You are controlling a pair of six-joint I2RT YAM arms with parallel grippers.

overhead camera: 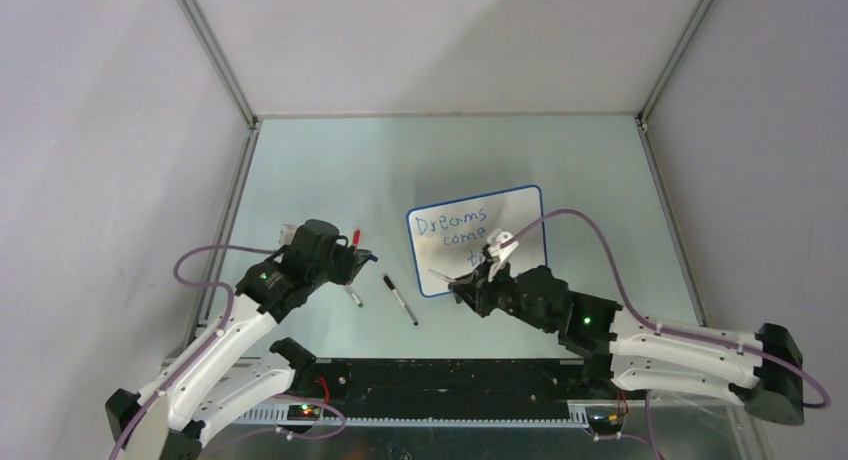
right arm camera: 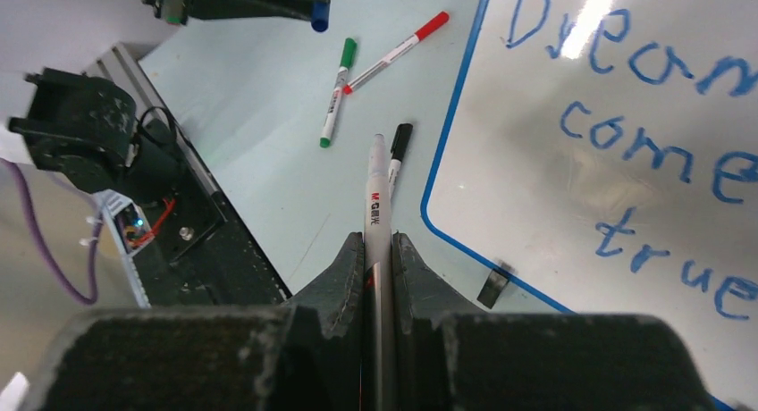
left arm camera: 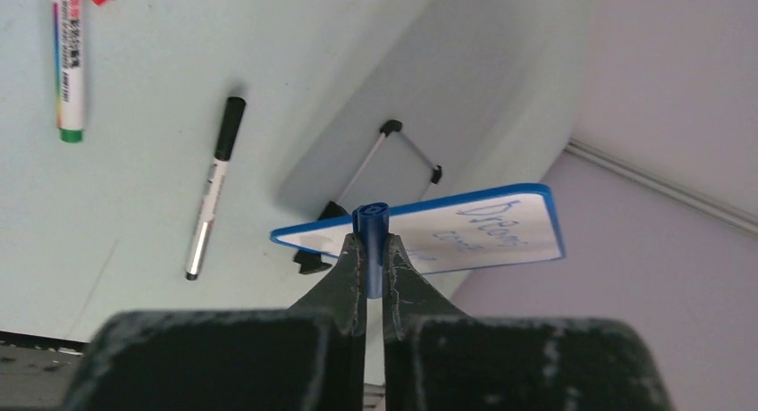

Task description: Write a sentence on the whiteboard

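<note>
"Dreams come true" stands in blue letters on the blue-edged whiteboard (overhead camera: 515,205); the right arm covers part of the last word in the top view. My left gripper is shut on a blue pen cap (left arm camera: 374,216), raised left of the board. Between the fingers of my right gripper is a white marker (right arm camera: 378,197), its capless tip pointing away from the gripper. The right gripper hangs by the board's lower left corner, and the cap is apart from the marker, up and left of it in the right wrist view.
A black-capped marker (overhead camera: 401,300) lies between the left gripper and the board. Farther left lie a green-capped marker (right arm camera: 336,94) and a red-capped marker (right arm camera: 398,52), their ends close together. The table (overhead camera: 330,170) behind them is bare.
</note>
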